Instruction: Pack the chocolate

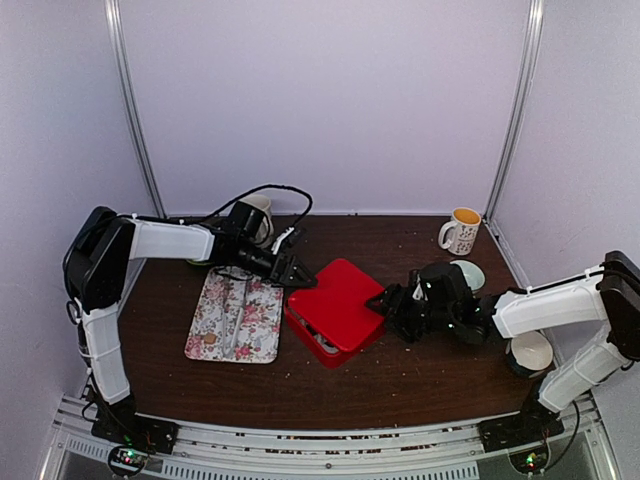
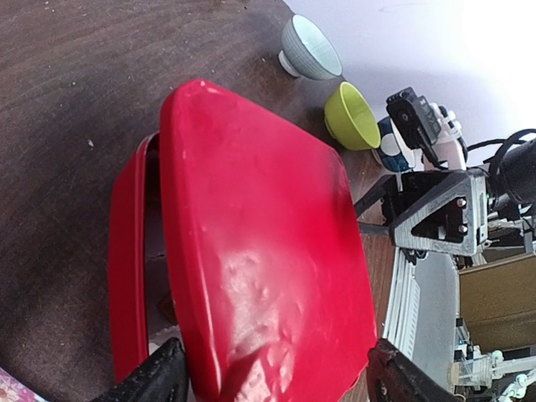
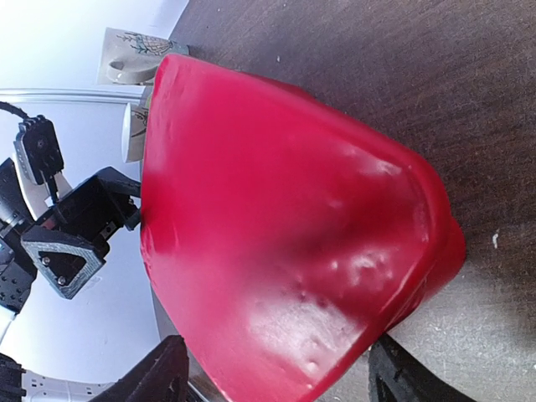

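Observation:
The red box [image 1: 325, 350] sits mid-table, its red lid [image 1: 335, 300] raised and askew, so the inside partly shows along one side. My left gripper [image 1: 295, 278] is at the lid's back-left edge; in the left wrist view its fingers straddle the lid [image 2: 260, 226]. My right gripper [image 1: 385, 305] is at the lid's right edge, which in the right wrist view [image 3: 285, 234] lies between its fingertips. I cannot tell whether either finger is closed tight on it. The contents of the box are mostly hidden.
A floral tray [image 1: 215, 330] lies left of the box. An orange-lined mug [image 1: 460, 230], a pale bowl [image 1: 468, 275] and a dark-sided bowl [image 1: 530, 352] stand at the right. Another mug is partly behind my left arm. The front middle of the table is clear.

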